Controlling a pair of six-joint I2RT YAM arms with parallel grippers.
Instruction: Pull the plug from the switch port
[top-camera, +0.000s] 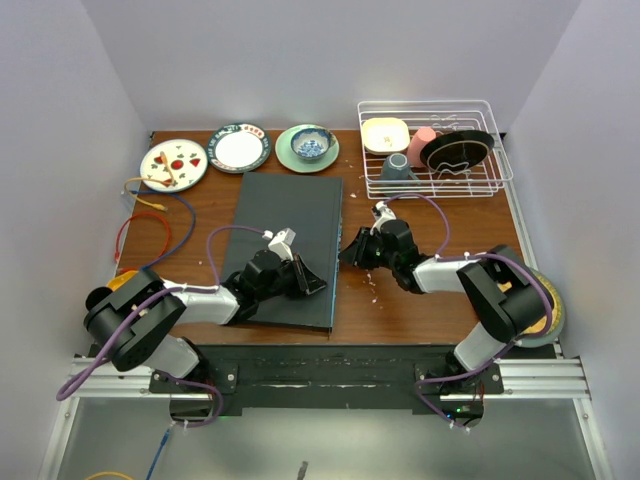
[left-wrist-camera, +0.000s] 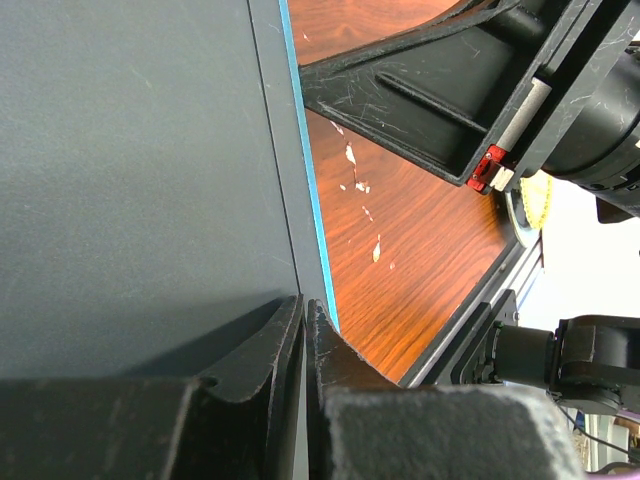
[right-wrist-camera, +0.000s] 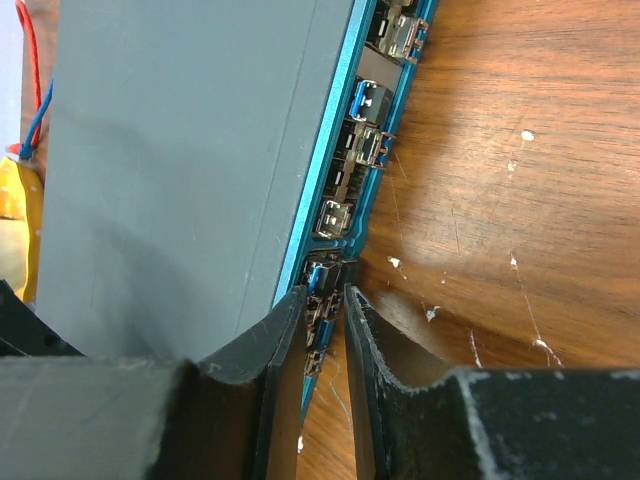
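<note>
A flat dark switch (top-camera: 280, 205) lies on the table, its blue-edged port side facing right, with a row of metal ports (right-wrist-camera: 335, 215). My left gripper is shut, its fingertips on the switch's top by the right edge; what is between them is hard to see. My right gripper is at the port row, its fingertips close around a small dark piece with a blue tab in one port, partly hidden by the fingers; the fingertips stand slightly apart.
Plates and a bowl (top-camera: 311, 143) line the back. A wire dish rack (top-camera: 480, 180) stands back right. Coloured cables (top-camera: 180, 235) lie left of the switch. Bare table (top-camera: 420, 315) lies to the right.
</note>
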